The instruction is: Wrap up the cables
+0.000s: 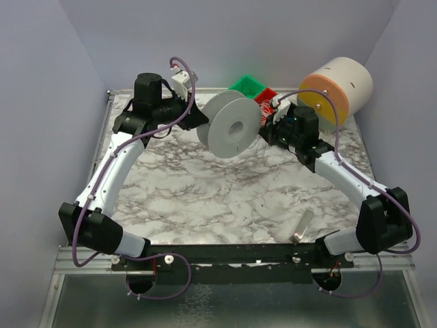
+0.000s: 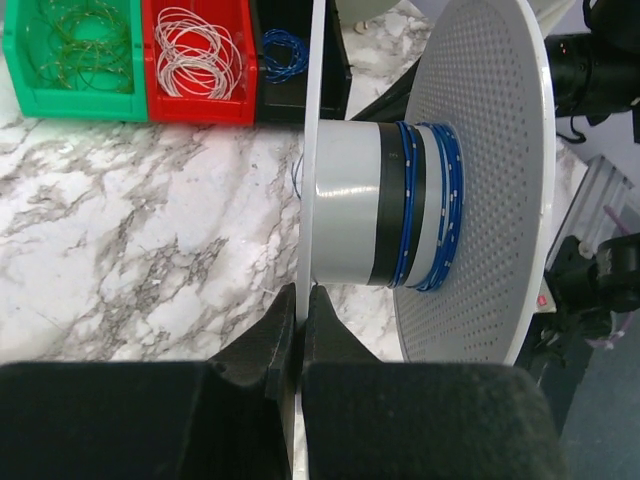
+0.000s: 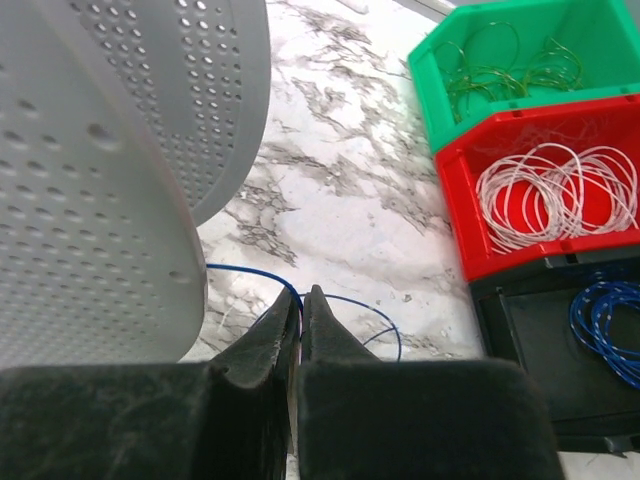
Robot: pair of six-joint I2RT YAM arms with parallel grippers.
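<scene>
A white spool with two perforated flanges (image 1: 235, 128) is held up over the table. My left gripper is shut on the rim of its near flange (image 2: 311, 130). Blue cable (image 2: 446, 200) lies in a few turns around the spool's white and black core (image 2: 347, 180). On the spool's other side, my right gripper is shut on a blue cable (image 3: 245, 269) that runs from behind the flange to its fingertips. A loose loop of that cable curves out beyond the fingers.
Behind the spool stand joined bins: green (image 3: 470, 30) with green cable, red (image 3: 465, 210) with white cable, black (image 3: 510, 320) with a blue coil (image 3: 608, 330). A large cylinder (image 1: 345, 82) sits at back right. The front marble table (image 1: 205, 205) is mostly clear.
</scene>
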